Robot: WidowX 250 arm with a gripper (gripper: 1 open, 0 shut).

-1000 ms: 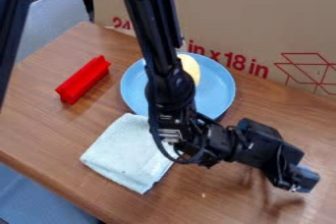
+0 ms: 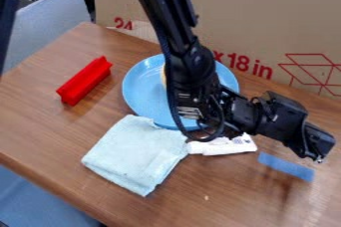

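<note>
The black arm reaches down from the top of the view to a gripper (image 2: 312, 147) at the right, over the table just above a flat blue item (image 2: 285, 166); whether its fingers hold anything is hard to see. Behind the arm sits a blue plate (image 2: 140, 90), with a yellowish item on it mostly hidden. A white packet with print (image 2: 221, 146) lies in front of the plate, beside a folded pale cloth (image 2: 134, 154). A red block (image 2: 84, 80) lies at the left.
A large cardboard box (image 2: 266, 27) stands along the back of the wooden table (image 2: 200, 196). The table's left edge borders a grey-blue area. Bare wood shows at the front right.
The gripper has risen and moved toward the back right, uncovering the white packet and the blue item beneath it. The cloth, plate and red block look unmoved.
</note>
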